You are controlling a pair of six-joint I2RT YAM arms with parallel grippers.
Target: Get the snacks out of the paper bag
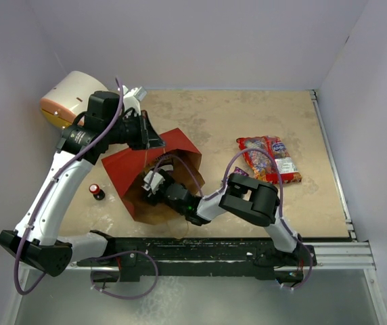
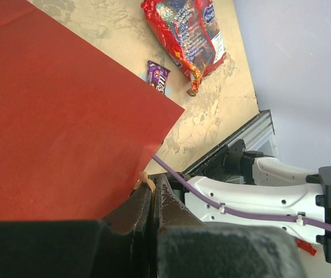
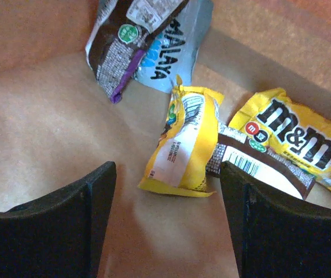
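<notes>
The red paper bag point(image 1: 122, 177) lies on its side, its brown mouth facing the front of the table. My left gripper is shut on the bag's tan handle point(image 2: 145, 177) at the upper edge. Inside the bag, my right gripper is open, its fingers on either side of a yellow packet point(image 3: 184, 145) without visibly gripping it. Right of that lie a dark packet with a white label point(image 3: 264, 165) and a yellow M&M's packet point(image 3: 301, 136). Farther in are a brown-purple packet point(image 3: 119, 52) and a grey-blue Himalaya packet point(image 3: 174, 49).
Two large red snack bags point(image 1: 254, 154) rest on the right of the table, with a small purple packet point(image 2: 157, 76) near them. A small red-capped bottle point(image 1: 97, 192) stands left of the bag. A white-and-orange cylinder point(image 1: 68, 95) is behind the left arm.
</notes>
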